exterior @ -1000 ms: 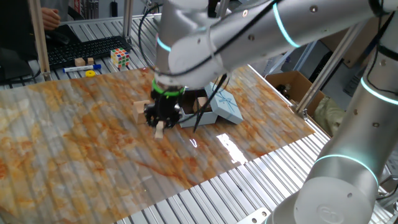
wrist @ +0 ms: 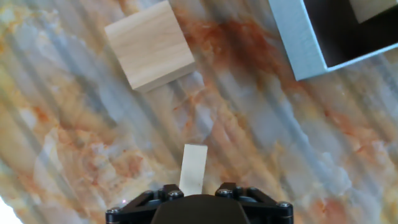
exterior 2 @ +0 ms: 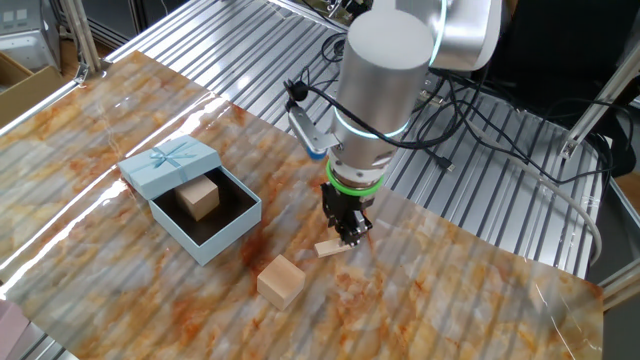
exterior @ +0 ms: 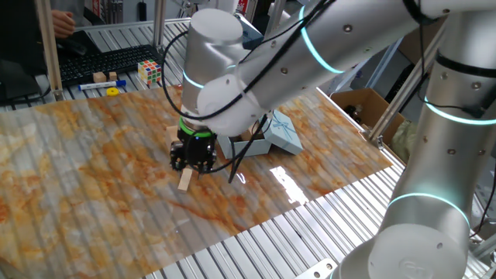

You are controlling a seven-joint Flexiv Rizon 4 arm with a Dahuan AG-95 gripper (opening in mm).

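Note:
A flat, pale wooden strip (wrist: pixel 193 168) sticks out from between the fingers of my gripper in the wrist view. My gripper (exterior 2: pixel 347 232) is open around one end of this wooden strip (exterior 2: pixel 331 247), low over the marbled sheet. In exterior view 1, the strip (exterior: pixel 185 180) points toward the camera from below the gripper (exterior: pixel 192 164). The fingertips' contact is hidden by the gripper body, and whether the strip touches the sheet is unclear.
A wooden cube (exterior 2: pixel 281 282) rests on the sheet near the strip. Beside it, a light blue box (exterior 2: pixel 208 240) holds another wooden cube (exterior 2: pixel 198 197), its ribboned lid (exterior 2: pixel 168 166) leaning at one edge. The sheet's left part is clear in exterior view 1.
My gripper has come down and to the left in exterior view 1, away from the box. The wooden strip has moved with it and turned slightly.

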